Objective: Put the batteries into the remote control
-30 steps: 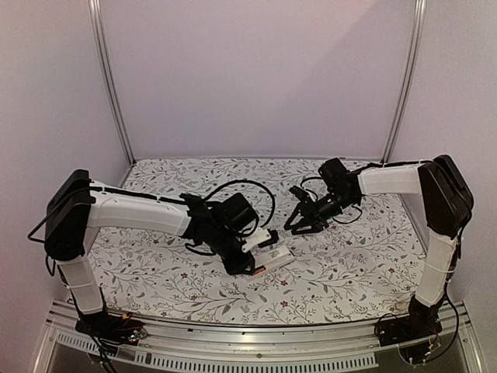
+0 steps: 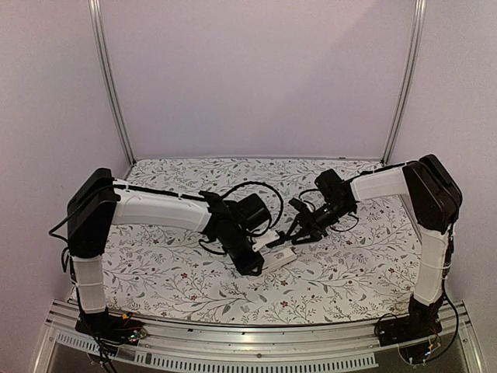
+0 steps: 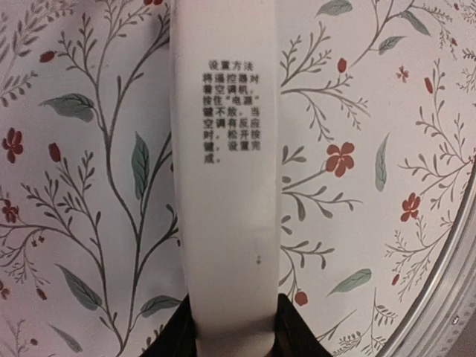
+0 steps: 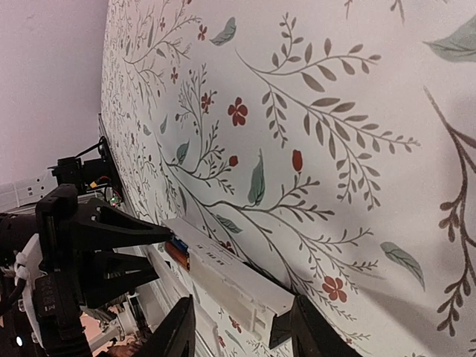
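Observation:
My left gripper is shut on the white remote control [image 3: 227, 201], whose face with printed Chinese text fills the middle of the left wrist view. In the right wrist view the remote [image 4: 234, 279] has an open compartment, with a blue battery [image 4: 178, 243] and an orange one [image 4: 176, 255] at the end beside the left gripper's fingers. Just behind the remote's other end, my right gripper stands open. From the top, the remote [image 2: 277, 259] is partly hidden by the left arm.
The floral mat [image 2: 342, 280] is clear around both arms. A metal rail [image 2: 248, 330] runs along the front edge, and pale walls [image 2: 256, 85] enclose the back and sides.
The left arm has shifted slightly right, with the remote staying almost in place. The right arm has moved a little toward the front.

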